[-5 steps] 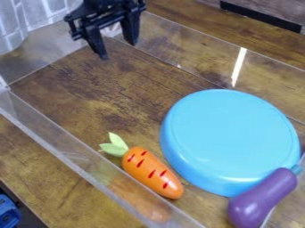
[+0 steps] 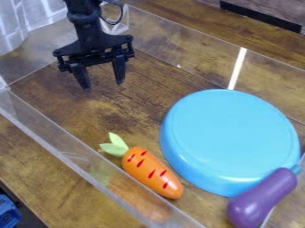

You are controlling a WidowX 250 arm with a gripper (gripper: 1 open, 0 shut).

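My black gripper (image 2: 96, 66) hangs at the upper left over the wooden surface, fingers pointing down and spread, with nothing visible between them. An orange toy carrot (image 2: 149, 174) with pale green leaves lies at the lower middle. A large blue round object (image 2: 229, 138), like an upturned plate or lid, lies on the right. A purple toy eggplant (image 2: 262, 196) lies at the lower right against its edge.
A clear plastic wall (image 2: 71, 151) runs diagonally along the lower left, with another along the back. A small blue object (image 2: 6, 214) sits outside at the bottom left corner. The middle of the wood is clear.
My gripper has come down and toward the viewer, slightly left, from the back of the area. The carrot, blue object and eggplant have not visibly moved.
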